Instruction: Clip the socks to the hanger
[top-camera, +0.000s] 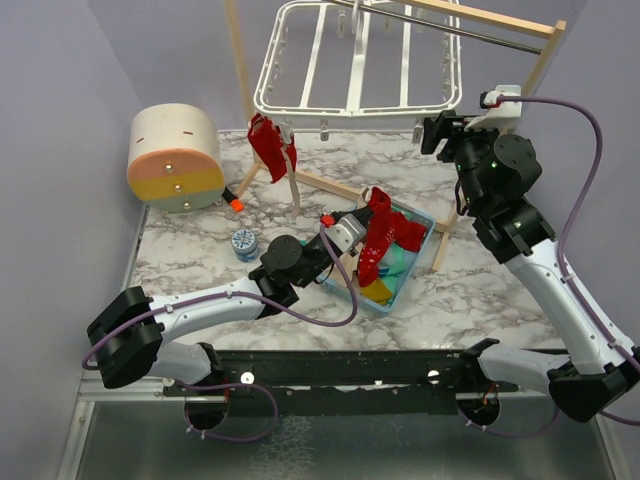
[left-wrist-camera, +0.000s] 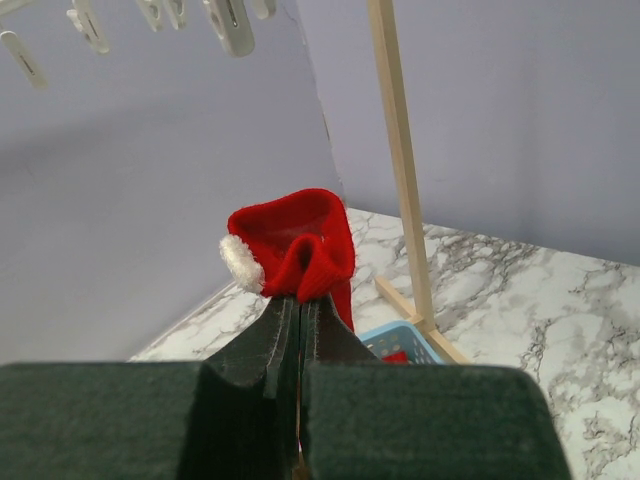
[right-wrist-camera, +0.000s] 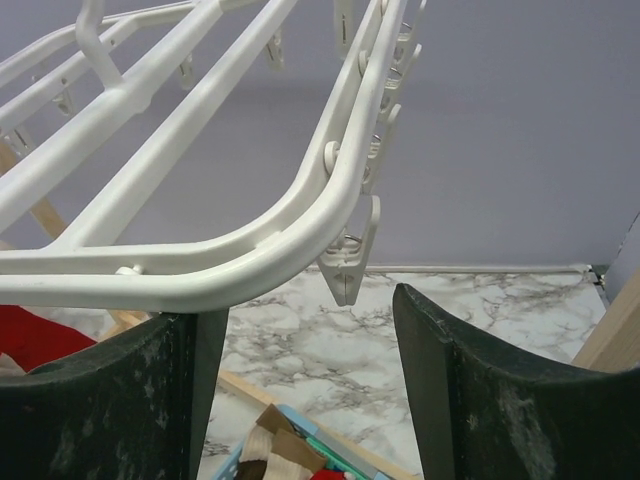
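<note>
My left gripper (top-camera: 364, 212) is shut on a red sock (top-camera: 378, 238), which hangs down over the blue basket. In the left wrist view the red sock (left-wrist-camera: 315, 235) with a fluffy white patch sticks up from the shut fingertips (left-wrist-camera: 316, 325). The white hanger (top-camera: 355, 108) is overhead, and another red sock (top-camera: 272, 148) hangs at its left front corner. Standing open at the right front corner is my right gripper, nothing gripped. A white clip (right-wrist-camera: 347, 258) shows in the gap between its fingers; how deep it sits there I cannot tell.
Below the left gripper is a blue basket (top-camera: 408, 290) holding colored cloth. A rounded drawer box (top-camera: 177, 155), a blue-lidded jar (top-camera: 245, 244) and an orange-tipped object (top-camera: 236, 204) stand left. Wooden stand legs (top-camera: 441, 248) flank the basket. Marble surface is clear at right.
</note>
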